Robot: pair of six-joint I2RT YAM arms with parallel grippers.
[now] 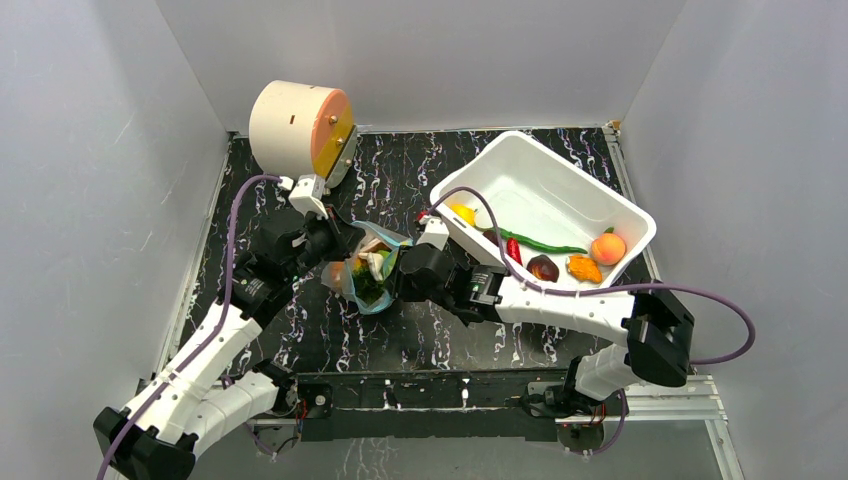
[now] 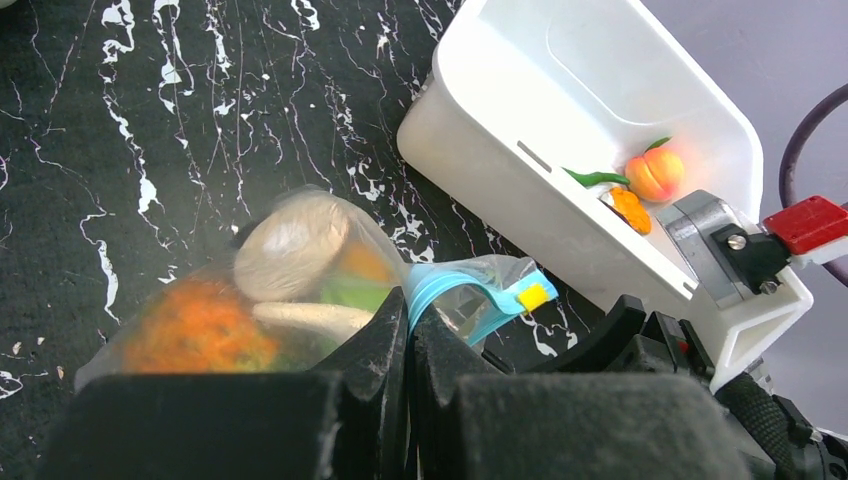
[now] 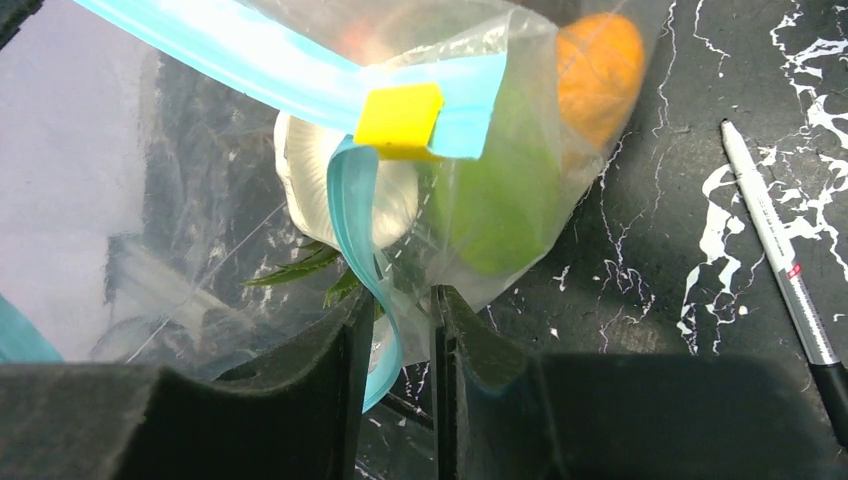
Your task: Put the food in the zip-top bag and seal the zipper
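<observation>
The clear zip top bag [image 1: 373,306] stands mouth-up on the table with food inside, including something white [image 3: 300,185] and an orange item [image 3: 600,75]. Its blue zipper band [image 2: 455,278] runs up to my left gripper, which is shut with the band's edge at its fingertips. A yellow slider [image 3: 400,117] sits near one end of the band. On the bag's right side is my right gripper, its fingers partly open. The blue edge hangs close by its left finger [image 3: 360,325], and clear film shows in the gap.
A white bin [image 1: 525,165] at the right holds a peach [image 1: 608,248], a green chili [image 1: 545,244], an orange pepper [image 1: 583,268] and other food. One marker [image 3: 780,240] lies on the table. A cream drum [image 1: 290,125] stands at the back left. The front of the table is clear.
</observation>
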